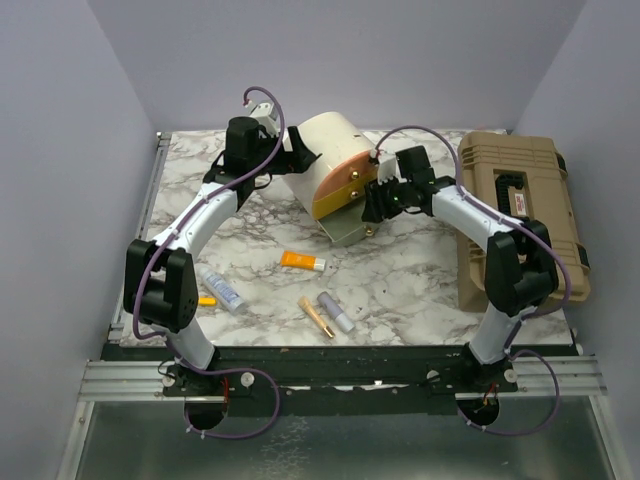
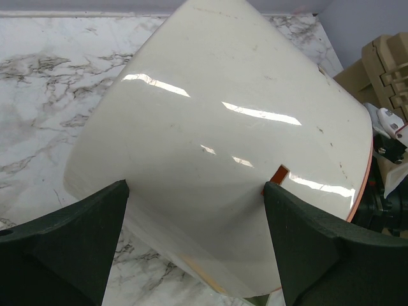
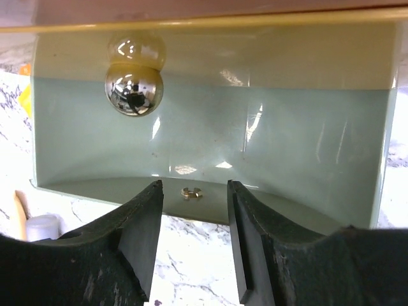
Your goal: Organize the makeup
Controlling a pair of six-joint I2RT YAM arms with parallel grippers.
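A white rounded makeup organizer (image 1: 318, 140) has its green lower drawer (image 1: 342, 229) pulled out, empty in the right wrist view, with a round metal knob (image 3: 134, 89). My left gripper (image 1: 296, 150) is open against the organizer's white top (image 2: 217, 83). My right gripper is partly open over the drawer's front wall, nothing seen between its fingers. On the marble lie an orange tube (image 1: 298, 260), a light blue bottle (image 1: 222, 290), a tan stick (image 1: 316, 316), a lilac tube (image 1: 335, 310) and a yellow item (image 1: 207, 301).
A large tan case (image 1: 480, 270) fills the right side of the table, close to my right arm. The table's left back shows bare marble.
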